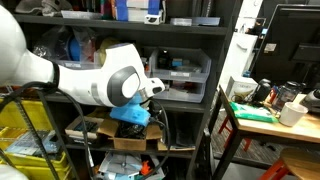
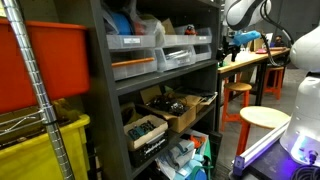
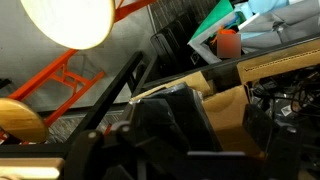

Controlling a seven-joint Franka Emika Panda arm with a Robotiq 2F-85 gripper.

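Note:
In the wrist view my gripper shows as dark shapes along the lower edge, standing apart with no held object visible between them. Beyond it are a black box-like item and a brown cardboard box on a shelf, though dark parts blend together there. The white arm with a blue part near its gripper reaches across the shelving in the first exterior view, where its fingers are hard to make out. From the second exterior view, the arm is raised at the upper right, over the table area.
Dark shelving carries clear plastic bins and open cardboard boxes. A yellow crate stands low at left. A wooden table holds a white mug. Round stools stand on the floor.

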